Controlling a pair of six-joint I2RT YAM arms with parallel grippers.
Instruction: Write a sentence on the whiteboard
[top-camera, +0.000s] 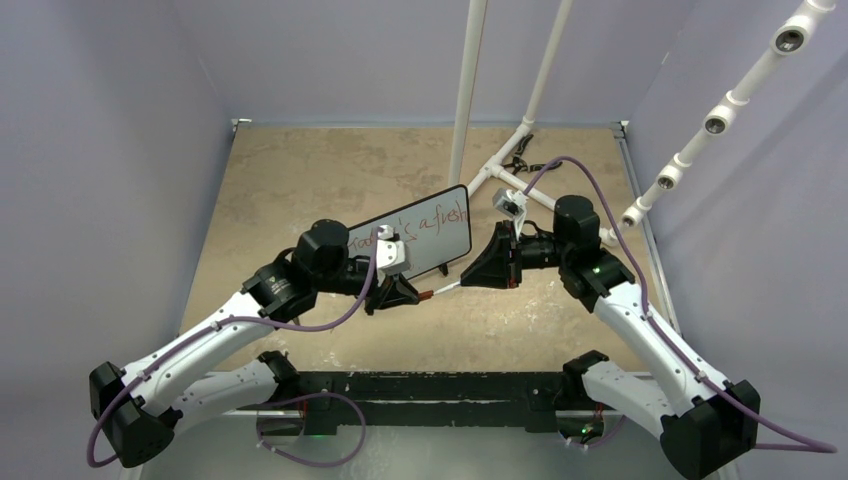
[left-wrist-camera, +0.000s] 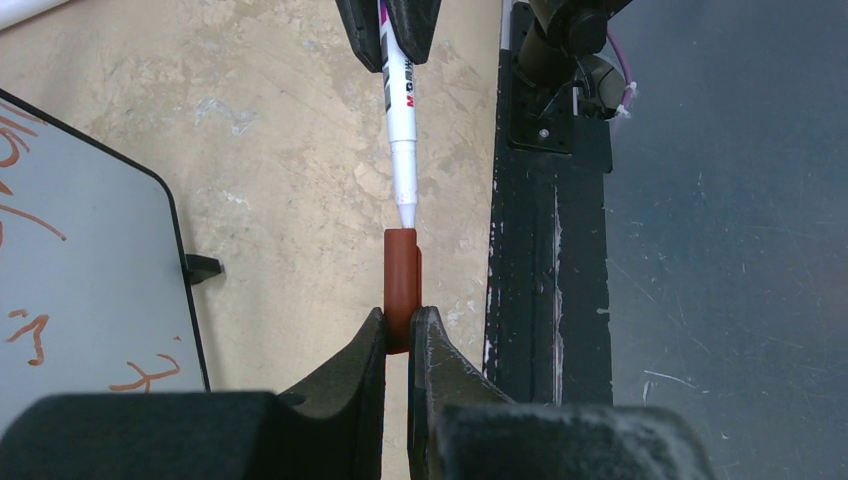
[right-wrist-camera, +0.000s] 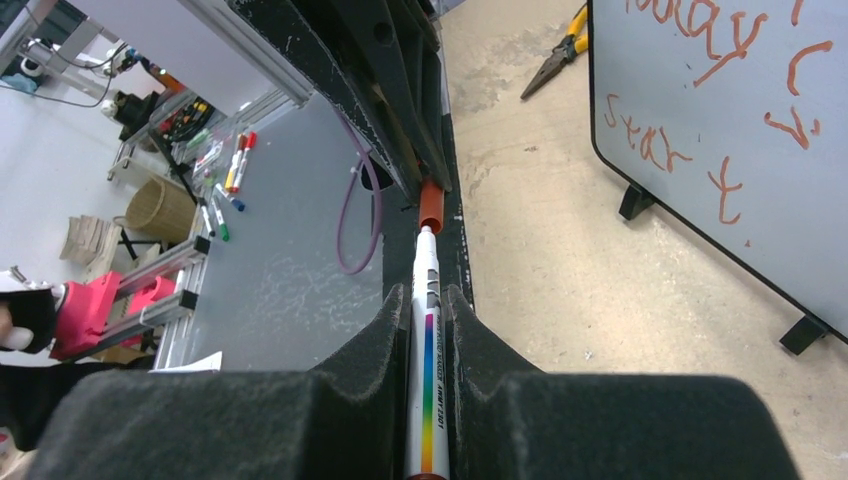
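The whiteboard (top-camera: 430, 235), with red-brown handwriting on it, stands tilted behind the grippers. A white marker (left-wrist-camera: 400, 130) is clamped in my right gripper, which is shut around its barrel. Opposite it, my left gripper is shut on the brown-red marker cap (left-wrist-camera: 401, 265). Cap and marker are held roughly in line in front of the board, the marker's pale tip (right-wrist-camera: 427, 232) right at the cap's open end. Whether the tip sits inside the cap I cannot tell. The left arm hides part of the board in the top view.
White pipes (top-camera: 492, 165) rise behind the board at the back right. Pliers (right-wrist-camera: 560, 50) lie on the table (top-camera: 330, 165) beyond the board. Small black feet (right-wrist-camera: 635, 202) stick out below the board. Front table surface is mostly clear.
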